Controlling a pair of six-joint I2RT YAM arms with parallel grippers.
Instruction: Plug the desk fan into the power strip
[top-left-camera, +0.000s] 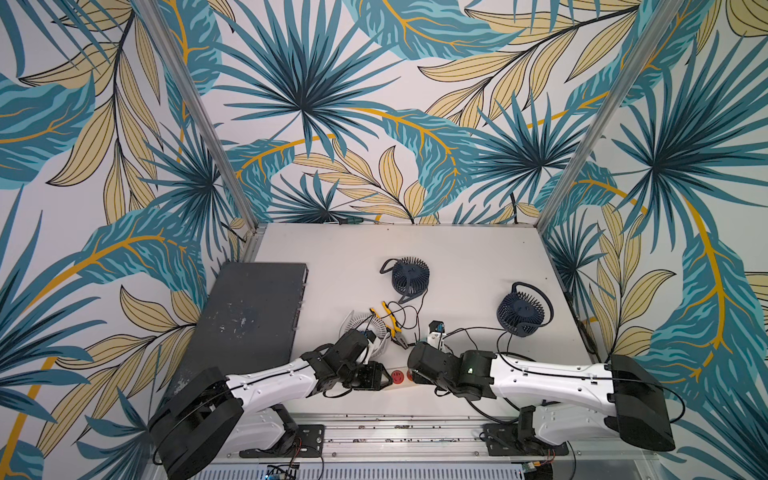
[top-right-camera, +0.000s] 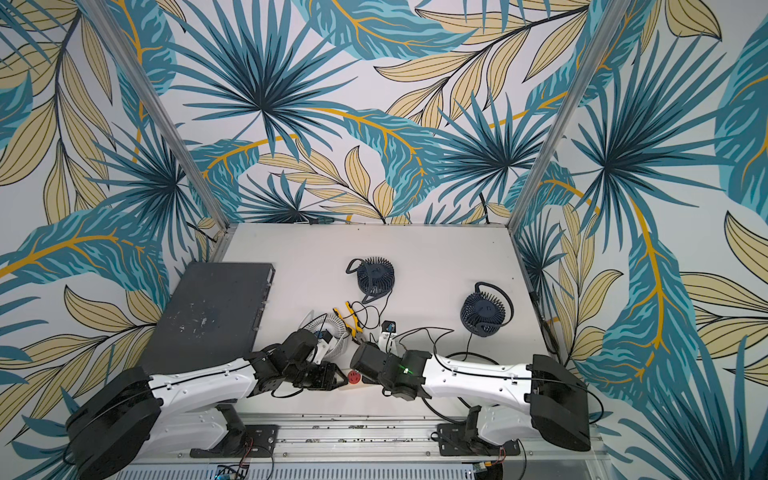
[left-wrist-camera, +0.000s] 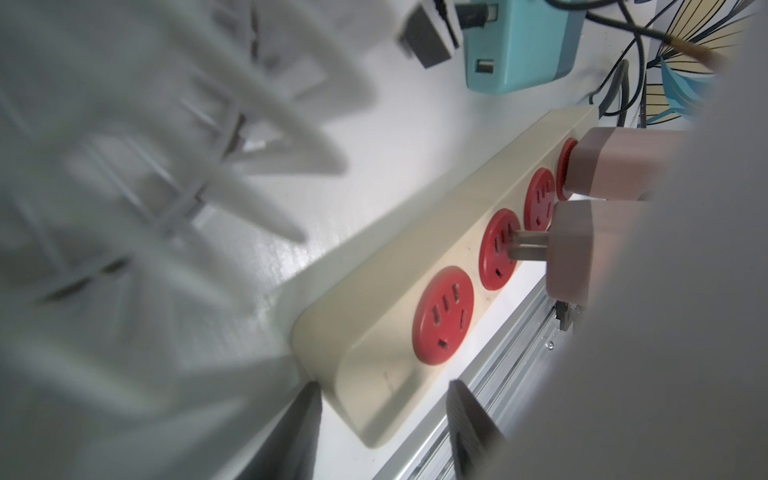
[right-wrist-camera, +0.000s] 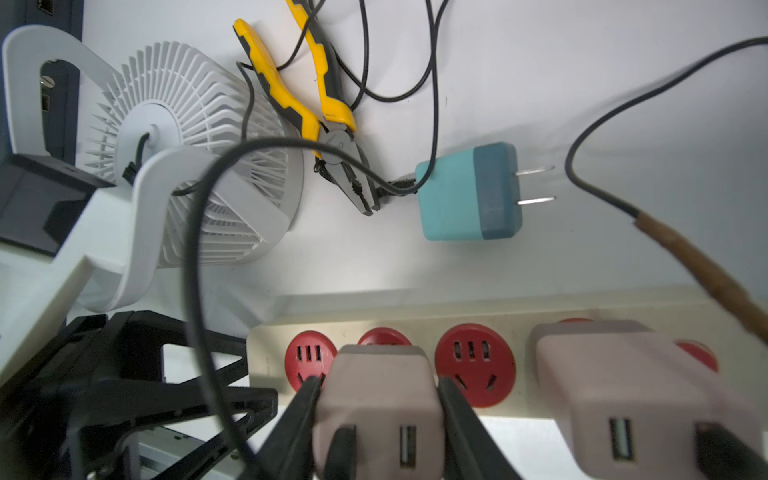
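The cream power strip (right-wrist-camera: 268, 360) with red sockets lies along the front of the table. My left gripper is shut on its left end, one finger on each side. A pinkish plug adapter (right-wrist-camera: 380, 400) is held in my right gripper, shut on it. In the left wrist view this plug (left-wrist-camera: 580, 240) has its metal prongs (left-wrist-camera: 528, 245) at the second socket (left-wrist-camera: 499, 249) from the left end. Part of the prongs' length still shows between plug and strip; whether the tips have entered cannot be told. The white desk fan (right-wrist-camera: 172, 152) sits behind the strip.
Another pinkish adapter (right-wrist-camera: 640, 392) sits at the strip further right. A teal charger (right-wrist-camera: 464, 192) and yellow-handled pliers (right-wrist-camera: 336, 136) lie behind it, among loose black cables. Two dark fans (top-left-camera: 410, 276) stand farther back, and a dark grey box (top-left-camera: 240, 320) is on the left.
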